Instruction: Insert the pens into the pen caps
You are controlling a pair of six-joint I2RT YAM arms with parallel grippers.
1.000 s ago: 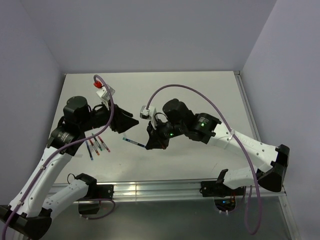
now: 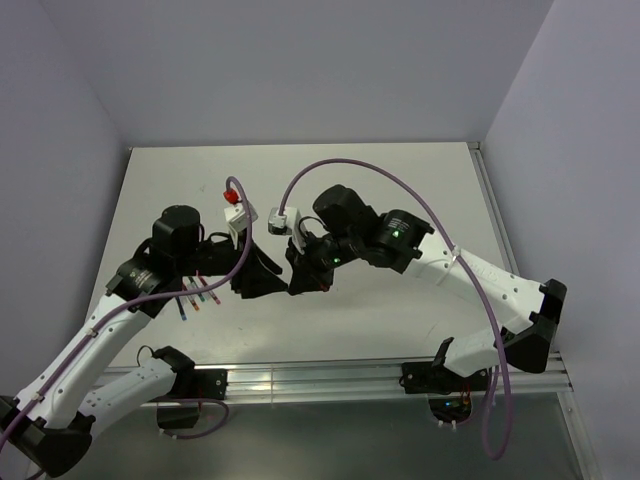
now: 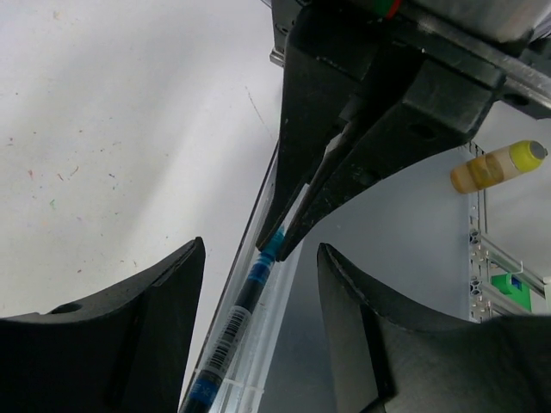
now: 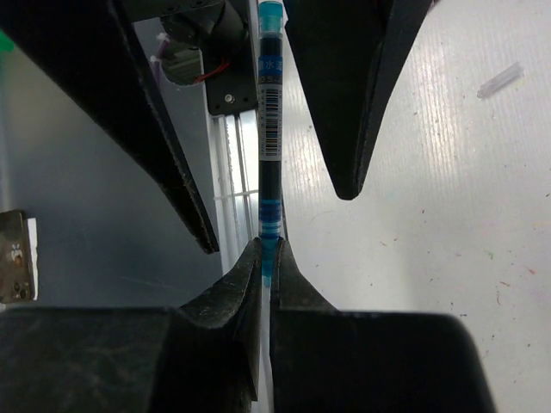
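Observation:
A dark pen with blue bands and a barcode is held in my right gripper, whose fingers are shut on it near one end; in the left wrist view the pen [image 3: 230, 339] runs from those fingertips down between the fingers of my left gripper. The left gripper stands open around the pen. In the top view both grippers meet above the middle-front of the white table. Several coloured pens [image 2: 195, 300] lie at the left of the table, partly hidden by the left arm.
A short clear piece [image 4: 501, 81], which looks like a cap, lies on the table in the right wrist view. The table's back and right [image 2: 420, 180] are clear. Metal rails [image 2: 300, 370] run along the front edge.
My left gripper has moved right and toward the front, coming round the pen held by the right gripper. The right gripper has shifted slightly left and up in the top view, still holding it.

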